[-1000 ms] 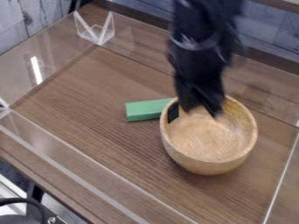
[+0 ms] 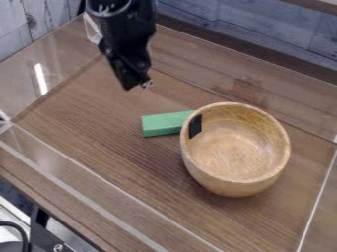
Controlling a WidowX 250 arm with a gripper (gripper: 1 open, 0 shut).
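Observation:
The dark robot arm with its gripper (image 2: pixel 129 79) reaches down from the top left, held above the wooden table. The gripper looks narrow, and its fingertips are too blurred to tell how they stand. Below and right of it a green block (image 2: pixel 164 124) lies flat beside a round tan bowl (image 2: pixel 235 169), which has a dark patch on its left rim.
The wooden table (image 2: pixel 93 167) is bare across the left and lower parts. Its raised edges run along the back right, and cables show at the lower left corner.
The arm has moved left, from over the bowl to the upper left, uncovering the bowl and the table's right side. The block and bowl look unmoved.

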